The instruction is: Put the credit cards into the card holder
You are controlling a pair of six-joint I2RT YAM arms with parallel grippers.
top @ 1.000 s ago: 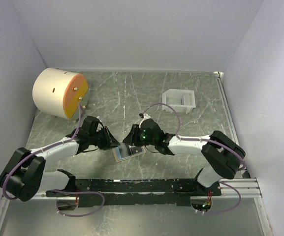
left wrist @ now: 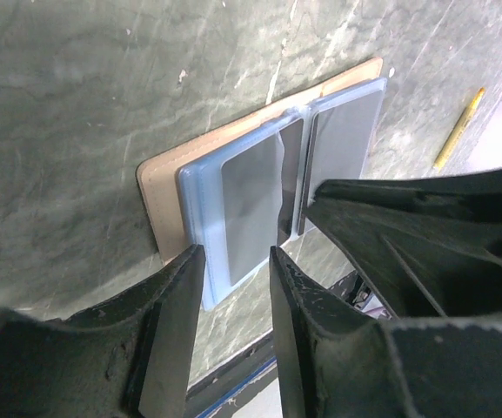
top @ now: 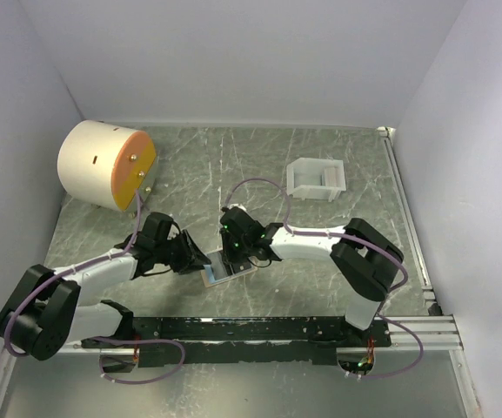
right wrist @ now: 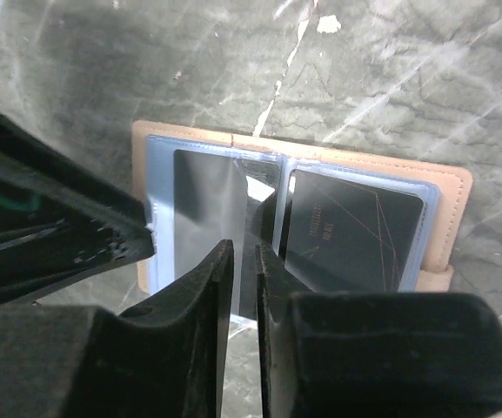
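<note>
The card holder lies spread flat, tan outside, with blue-edged inner flaps and clear pockets. In the right wrist view, its right-hand pocket looks dark, with faint lettering; whether that is a card I cannot tell. No loose credit card shows clearly. My left gripper is open at the blue-edged end of the holder, with an empty gap between its fingertips. Over the holder's middle, my right gripper is open by a narrow gap, and nothing shows between its fingers. Contact with the holder is hard to judge.
A white and orange drum-shaped object stands at the back left. Toward the back right is a white wire-like basket. A yellow pen-like stick lies beyond the holder. Between drum and basket the grey table is clear.
The right arm has moved left and its gripper has come down over the holder's middle. My left gripper has shifted slightly downward at the holder's left end. The holder stays in place.
</note>
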